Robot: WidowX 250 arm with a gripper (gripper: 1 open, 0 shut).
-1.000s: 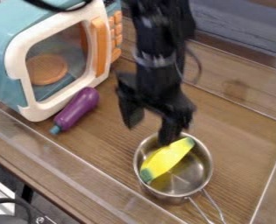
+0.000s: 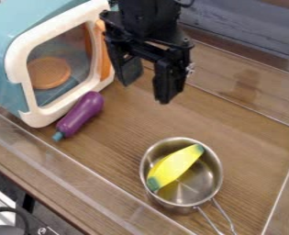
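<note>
My black gripper (image 2: 150,71) hangs high at the top centre, in front of the toy microwave's right side, its fingers spread apart with nothing visible between them. A yellow banana (image 2: 173,166) with green tips lies inside a steel pot (image 2: 202,188) at the lower right. A purple eggplant (image 2: 82,114) lies on the counter left of centre, beside the microwave.
The blue and white toy microwave (image 2: 30,32) stands at the upper left, an orange disc behind its door. The wooden counter (image 2: 250,119) is otherwise clear at the middle and right. A grey wall runs along the back.
The gripper has risen and moved back, away from above the pot toward the top of the view. The pot, banana and eggplant have stayed in place.
</note>
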